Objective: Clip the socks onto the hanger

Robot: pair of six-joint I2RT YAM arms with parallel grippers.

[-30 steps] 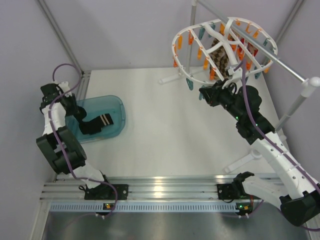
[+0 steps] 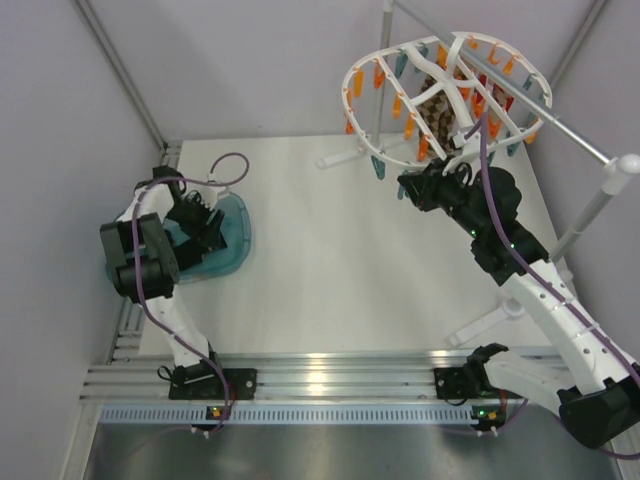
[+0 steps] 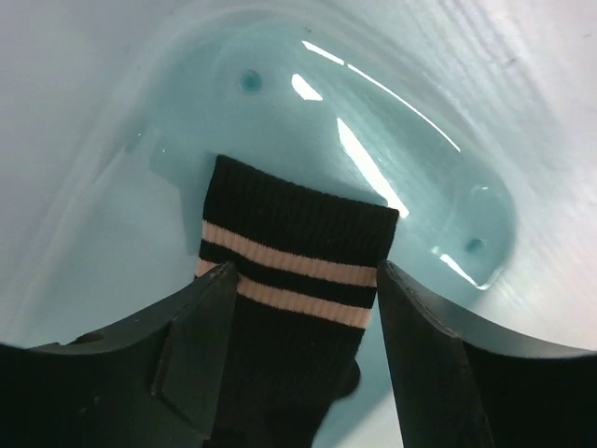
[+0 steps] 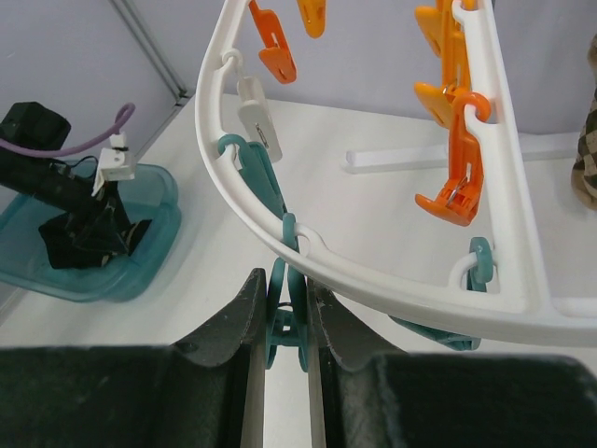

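In the left wrist view a black sock (image 3: 294, 224) with two pale stripes lies in the teal basin (image 3: 252, 121). My left gripper straddles its striped cuff, fingers part open, one finger at either side; I see no grip on the cloth. From above, the left gripper (image 2: 212, 240) reaches down into the basin over the sock. At the round white hanger (image 2: 352, 105), my right gripper is shut on a teal clip (image 4: 286, 289) that hangs from the rim. No sock shows in that clip.
Orange and teal clips ring the hanger. A patterned brown sock (image 2: 437, 112) hangs inside it. A metal stand (image 2: 560, 130) rises at the right. White table (image 2: 300, 260) lies clear between basin and hanger.
My left arm has swung rightward from the basin's left edge, and its gripper now covers the striped sock cuff. The right arm stays put at the hanger.
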